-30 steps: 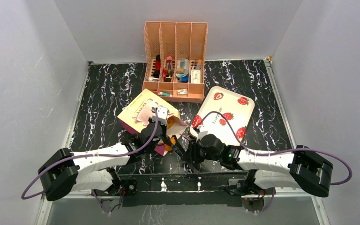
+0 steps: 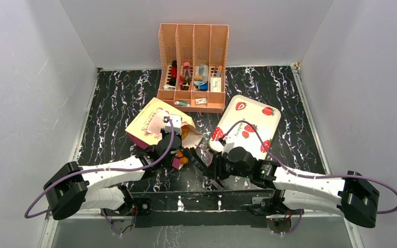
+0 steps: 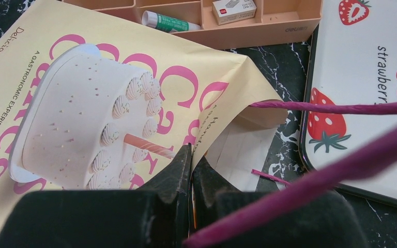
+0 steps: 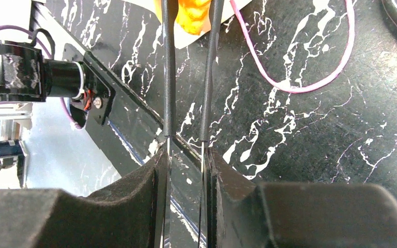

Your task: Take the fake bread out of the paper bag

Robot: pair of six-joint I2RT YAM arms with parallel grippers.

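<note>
The cream paper bag [image 2: 150, 119] with pink cake print lies left of centre, its opening facing right. My left gripper is shut on the bag's folded top edge. My right gripper [image 2: 191, 155] reaches to the opening with long dark tongs [image 4: 169, 93], whose thin metal ends sit in its fingers [image 4: 186, 170]. Orange fake bread [image 4: 191, 15] shows between the tong tips, at the bag's mouth; whether they grip it is unclear.
An orange organizer [image 2: 193, 36] with small items stands at the back. A strawberry tray [image 2: 253, 108] lies right of the bag. Bare marble lies in front.
The right arm has shifted slightly right with the tongs. The bag and left gripper have moved slightly left.
</note>
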